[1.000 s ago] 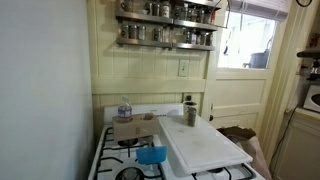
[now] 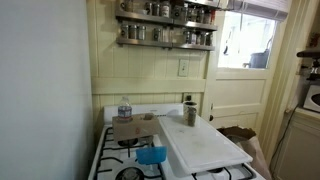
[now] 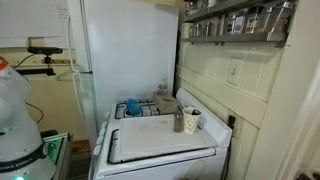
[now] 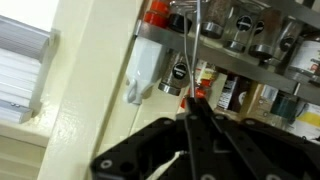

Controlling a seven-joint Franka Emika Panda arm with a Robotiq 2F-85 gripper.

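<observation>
In the wrist view my black gripper is shut on a thin, shiny metal utensil (image 4: 195, 50) that points up past its fingers. What kind of utensil it is cannot be made out. Behind it are spice jars (image 4: 240, 28) on a metal shelf (image 4: 235, 62). The utensil is in front of the jars in this view; whether it touches any I cannot tell. Part of the white arm (image 3: 22, 125) shows at the left edge of exterior view 2. Neither exterior view clearly shows the fingers.
A white board (image 2: 205, 145) covers the stove's right side. On the left are a blue object (image 2: 151, 155), a brown box (image 2: 135, 129) and a clear bottle (image 2: 125, 110). A canister (image 3: 178, 121) and a patterned white container (image 3: 191, 120) stand at the board's back.
A small dark shape at the top right corner of exterior view 1 has gone out of view. The things on the stove stay where they were.
</observation>
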